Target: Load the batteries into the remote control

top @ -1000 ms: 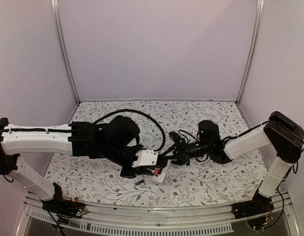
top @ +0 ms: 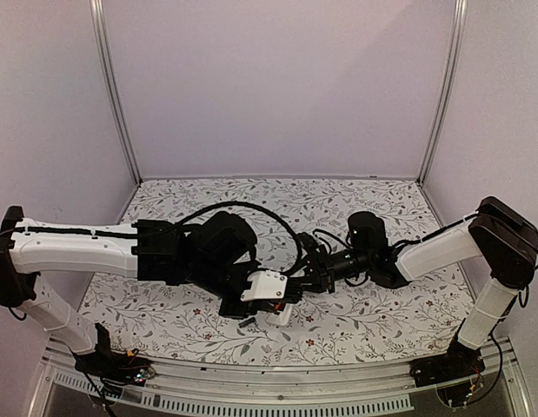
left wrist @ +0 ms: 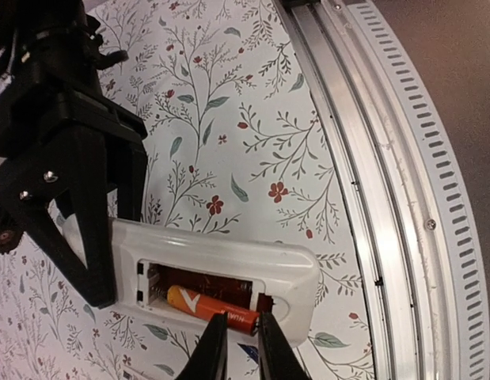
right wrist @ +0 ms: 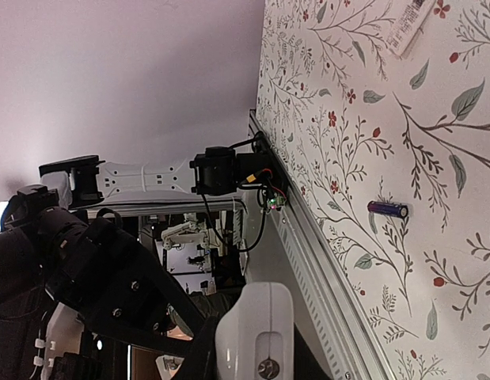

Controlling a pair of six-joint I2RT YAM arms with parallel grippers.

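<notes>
The white remote (left wrist: 292,293) is held by my right gripper, seen from the left wrist view with its battery compartment facing up. An orange battery (left wrist: 209,309) lies in that compartment, with dark space beside it. My left gripper has its fingertips at the battery's right end, a narrow gap between them. In the right wrist view the remote's end (right wrist: 254,324) fills the space between the right fingers. A dark purple battery (right wrist: 387,208) lies on the patterned table.
A pale printed item (right wrist: 407,24) lies farther along the table. The metal rail (left wrist: 363,198) runs along the table's front edge. The table's back half is clear.
The left arm has shifted slightly to the right and down in the top view. The right arm looks almost unchanged.
</notes>
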